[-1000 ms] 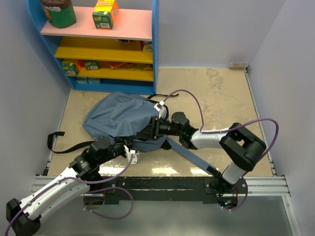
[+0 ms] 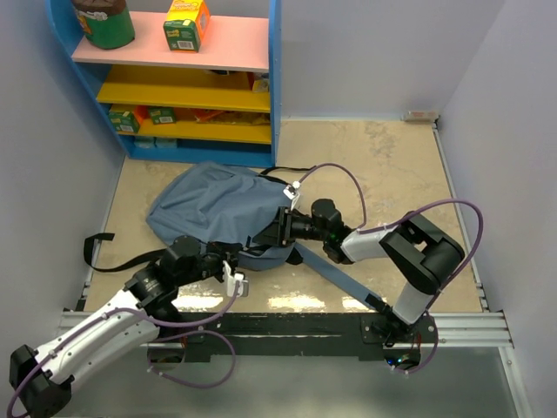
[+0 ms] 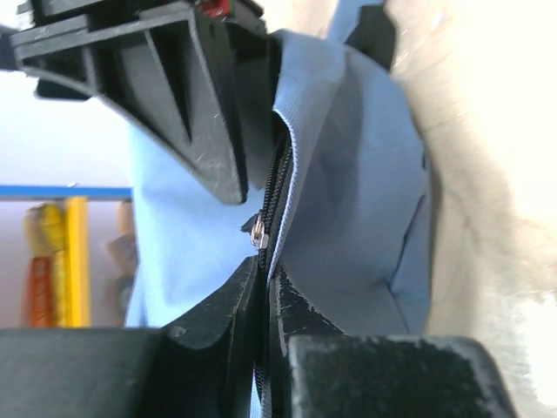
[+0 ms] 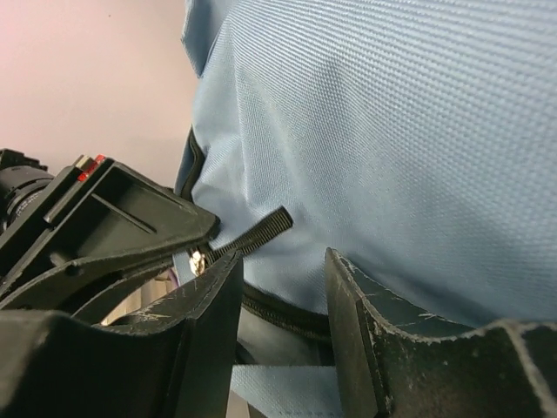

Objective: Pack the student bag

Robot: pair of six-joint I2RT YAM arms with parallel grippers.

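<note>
The blue-grey student bag (image 2: 213, 205) lies flat on the table below the shelf. My left gripper is shut on the bag's zipper edge, with a strip of black zipper and cloth between its fingers; a small metal slider (image 3: 258, 231) shows just beyond the tips. Facing it, my right gripper is part open, its fingers on either side of the zipper track (image 4: 287, 315). A black pull tab (image 4: 265, 233) sticks out beside the left gripper's fingertip, near the right gripper's left finger. No hold on the tab by the right gripper shows.
A blue shelf (image 2: 277, 87) with pink and yellow boards stands behind the bag, holding several boxes and packets. One black strap (image 2: 130, 263) trails left, and a blue strap (image 2: 335, 277) runs under the right arm. Table at the right is clear.
The right gripper and its arm have shifted slightly to the right and toward the table's front. The left gripper has moved only a little. The bag stays nearly in place.
</note>
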